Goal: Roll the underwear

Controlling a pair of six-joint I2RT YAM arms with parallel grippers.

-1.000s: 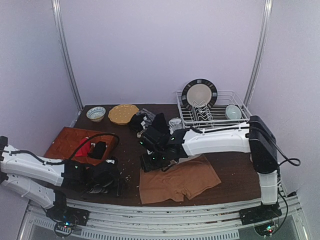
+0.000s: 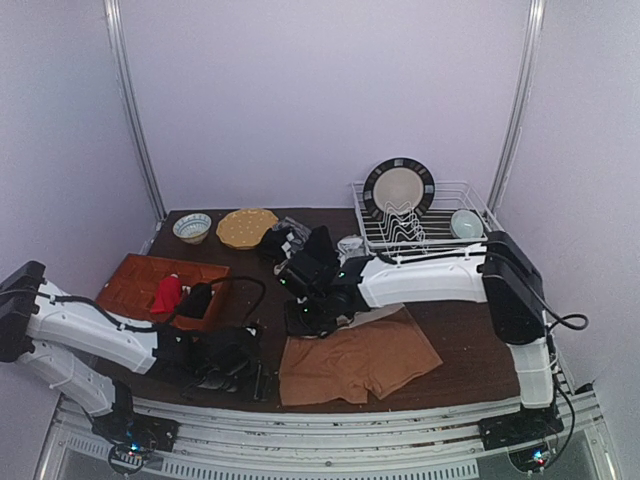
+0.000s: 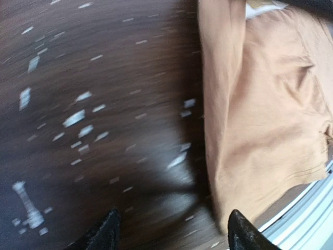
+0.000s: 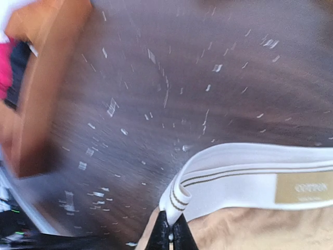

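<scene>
Tan underwear [image 2: 345,365] lies spread near the table's front edge, its white waistband [image 4: 234,195] toward the back. Over the waistband's left end, my right gripper is shut on the folded white band, pinching it to a narrow gather. My left gripper stands open just left of the underwear's left leg. In the left wrist view, the tan side edge [image 3: 218,130] rises toward the top, and no cloth is clearly between the fingers. The right arm covers part of the waistband in the top view.
At the left is an orange-brown tray [image 2: 135,280] holding a red cloth [image 2: 168,293] and a black one. A white dish rack [image 2: 450,240] with a plate [image 2: 399,190] stands at the back right. Dark cloths lie behind the right gripper.
The right gripper shifted slightly right and up with the cloth. The left gripper moved right, closer to the underwear, staying open.
</scene>
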